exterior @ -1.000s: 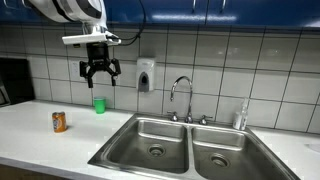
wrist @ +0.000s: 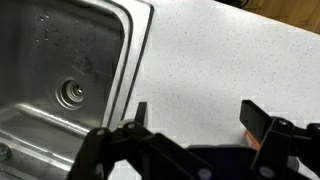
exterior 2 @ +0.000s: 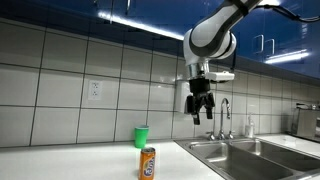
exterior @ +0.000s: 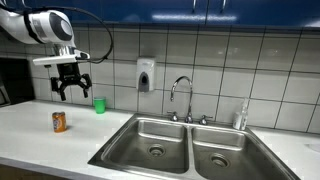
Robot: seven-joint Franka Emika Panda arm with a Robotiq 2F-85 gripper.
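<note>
My gripper hangs above the counter with its fingers spread and the space between them empty. An orange can stands upright on the counter, below the gripper and a little to its left in the first exterior view. In the second exterior view the can is at the front, left of the gripper. A green cup stands near the tiled wall. At the lower right of the wrist view, part of the can shows behind a finger.
A double sink with a faucet is set into the counter to the right. A white dispenser hangs on the wall, and a soap bottle stands behind the sink. The white counter around the can is clear.
The arm has moved left and a little lower across the counter, nearer to the can. The can and the green cup have stayed in place.
</note>
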